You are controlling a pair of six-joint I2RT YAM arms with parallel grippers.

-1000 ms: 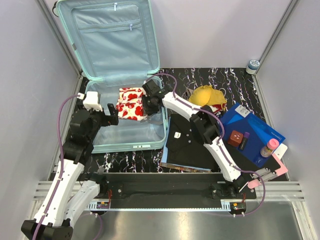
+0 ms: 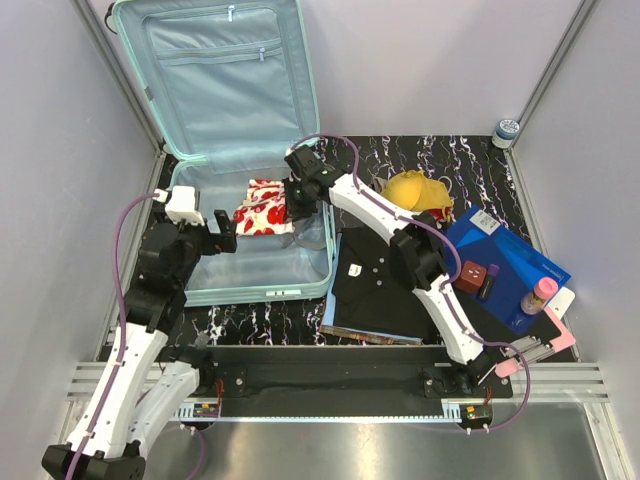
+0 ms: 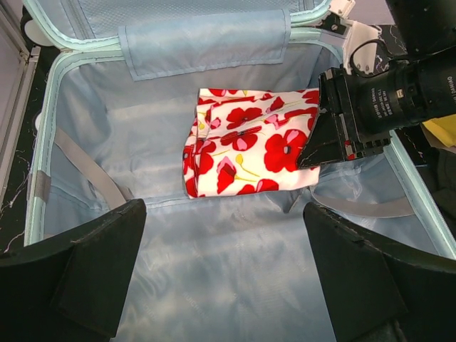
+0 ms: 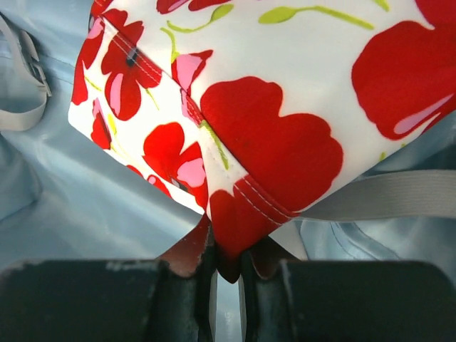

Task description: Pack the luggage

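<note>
A light-blue suitcase (image 2: 235, 297) lies open at the left, its lid (image 2: 220, 90) leaning back. Inside, towards the far half, is a folded white cloth with red flowers (image 3: 246, 142). My right gripper is shut on the right edge of this cloth, pinching a red corner of it. In the left wrist view the right gripper comes in from the right over the suitcase wall. My left gripper (image 2: 222, 232) stands open above the suitcase's left side, apart from the cloth, with nothing between its fingers.
Right of the suitcase lie black folded clothing (image 2: 380, 290) and a yellow hat (image 2: 415, 192). Farther right are a blue folder (image 2: 500, 255), a red box (image 2: 470, 277) and a pink-capped bottle (image 2: 540, 294). A round tin (image 2: 506, 132) stands back right. The suitcase's near half is bare.
The right gripper has risen about 6 cm over the last second, and the flowered cloth has moved and changed shape a little with it. The left arm looks still.
</note>
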